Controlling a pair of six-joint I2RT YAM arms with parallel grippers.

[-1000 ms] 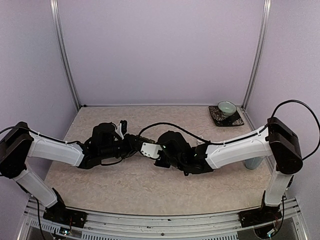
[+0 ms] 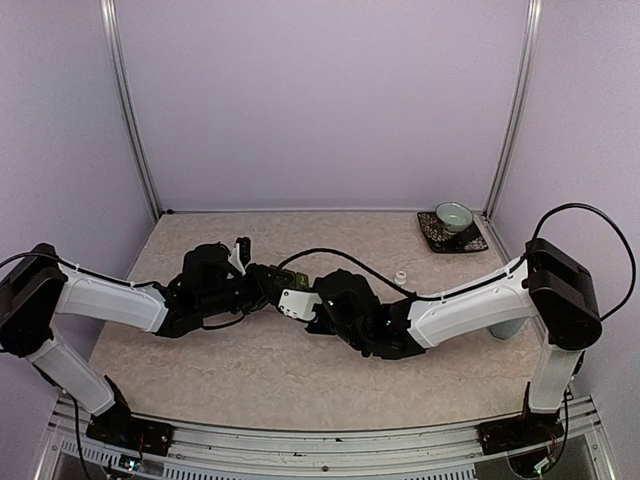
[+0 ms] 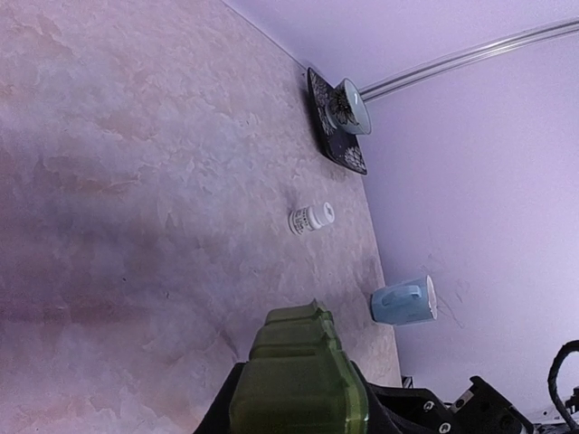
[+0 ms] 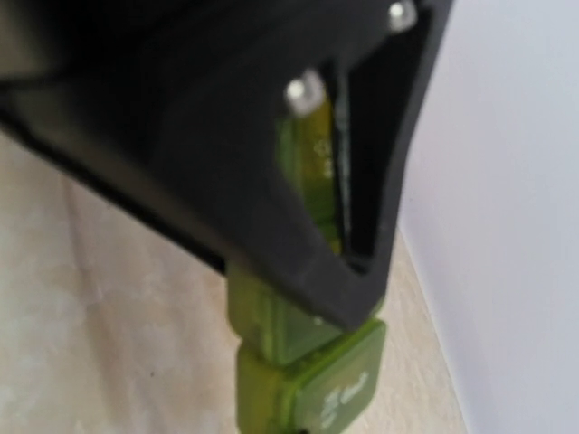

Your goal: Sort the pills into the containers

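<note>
A green pill organizer [image 3: 294, 380] with lidded compartments is held aloft by my left gripper [image 2: 268, 284], which is shut on it near the table's middle; it fills the bottom of the left wrist view. My right gripper [image 2: 305, 306] is at the organizer [image 4: 330, 389], my left gripper's black body covering part of it in the right wrist view. The right gripper is shut; whether its tips touch the organizer is unclear. A white pill bottle [image 3: 310, 217] stands on the table to the right, partly behind the right arm in the top view.
At the back right a dark patterned tray [image 2: 440, 239] bears a celadon bowl [image 2: 454, 213]. A light blue mug [image 3: 398, 304] stands at the right edge, mostly behind the right arm from above. The back and front left of the table are clear.
The right arm has shifted slightly, uncovering more of the white bottle in the top view. The left arm is almost unchanged.
</note>
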